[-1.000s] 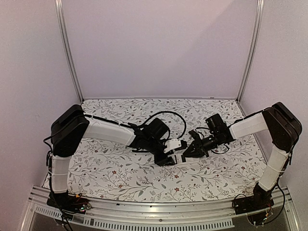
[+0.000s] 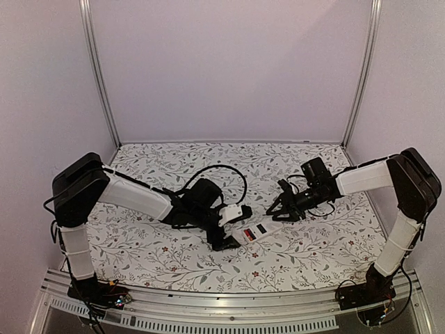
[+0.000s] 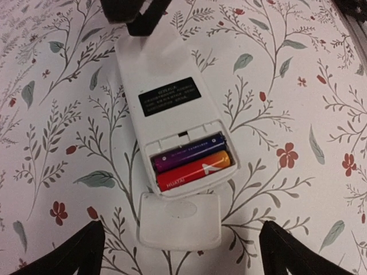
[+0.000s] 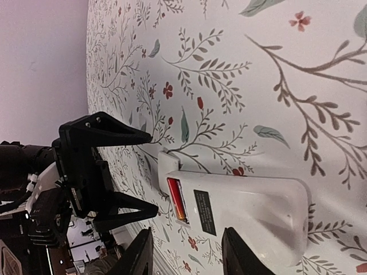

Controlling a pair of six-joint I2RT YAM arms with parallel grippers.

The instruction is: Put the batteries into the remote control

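Note:
The white remote [image 3: 169,86] lies back-up on the floral mat, a purple-blue battery [image 3: 189,150] and a red-orange battery [image 3: 192,171] side by side in its open compartment. The loose white cover [image 3: 179,220] lies just beyond the compartment end. My left gripper stands open over the cover, nothing between its fingers. My right gripper is above the remote's other end, its fingertips apart from each other with nothing seen held. The top view shows both grippers [image 2: 224,242] close around the remote [image 2: 259,231].
The floral-covered table [image 2: 208,268] is clear elsewhere, bounded by white walls at the sides and back and a metal rail along the front edge.
My left arm has moved back toward the left, uncovering more of the remote. My right gripper has risen and moved slightly right, away from the remote.

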